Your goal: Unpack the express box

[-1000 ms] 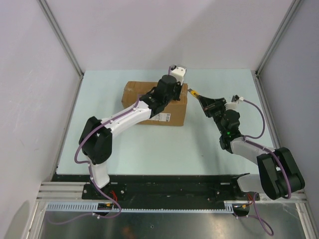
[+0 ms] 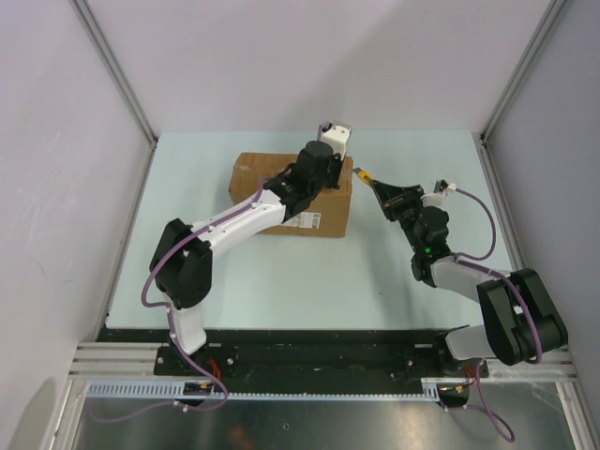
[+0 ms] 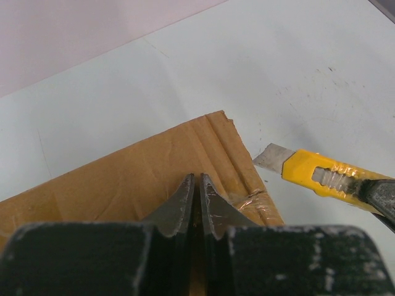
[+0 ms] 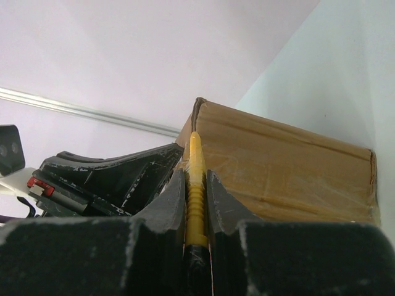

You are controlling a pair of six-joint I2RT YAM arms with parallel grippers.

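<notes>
A cardboard box (image 2: 267, 173) with a white label sits in the top view's upper middle, with my left gripper (image 2: 328, 173) over its right end. In the left wrist view, that gripper's fingertips (image 3: 189, 185) are close together at the top flap near tape; whether they grip anything cannot be told. My right gripper (image 2: 375, 187) is shut on a yellow utility knife (image 4: 196, 203), its blade (image 3: 271, 157) exposed beside the box's right edge. In the right wrist view, the knife points at the box's top corner.
The white table (image 2: 375, 291) is clear in front of the box and along its left side. Pale walls with metal edging surround the table.
The right arm's rear links have shifted very slightly; the knife, box and left gripper look nearly unchanged in the top view.
</notes>
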